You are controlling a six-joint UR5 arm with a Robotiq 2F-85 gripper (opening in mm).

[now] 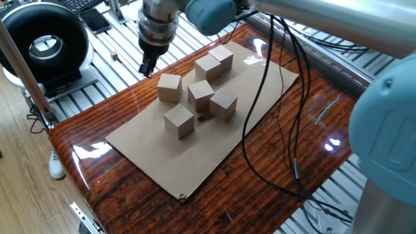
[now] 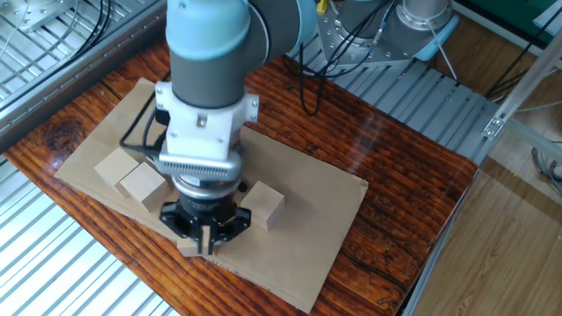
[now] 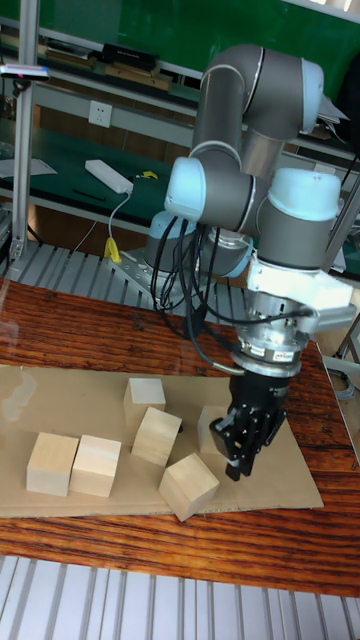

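Observation:
Several plain wooden cubes rest on a flat cardboard sheet [image 1: 162, 156]. In exterior view 1, the nearest cube [image 1: 179, 121] sits left of a dark spot, a middle cube [image 1: 200, 95] and a right-hand cube [image 1: 223, 105] stand close together, and a left cube [image 1: 169, 88] is near the sheet's edge. Two more, a far cube [image 1: 208, 67] and its neighbour [image 1: 222, 57], are side by side. My gripper [image 1: 147, 70] hangs above the table's far left edge, fingers pointing down, apart from the cubes. From exterior view 2 it covers some of them. Its finger gap is small.
Glossy brown wooden table [image 1: 260, 175] surrounds the cardboard, with bare room at its near side. Loose black cables [image 1: 250, 120] dangle from the arm over the right side. A black ring-shaped object [image 1: 45, 42] stands beyond the table at left.

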